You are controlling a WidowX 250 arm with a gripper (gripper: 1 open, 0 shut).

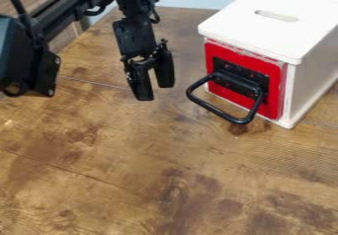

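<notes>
My black gripper (153,77) hangs over the wooden table at the upper middle, fingers pointing down and spread apart, nothing between them. To its right stands a white box (279,25) with a slot in its lid and a red front panel (227,53). A black U-shaped handle (219,113) juts out low from that panel, to the right of my fingers and apart from them.
The wooden table (145,175) is bare in the foreground and on the left. The black arm (59,17) reaches in from the upper left. A pale wall is behind the table.
</notes>
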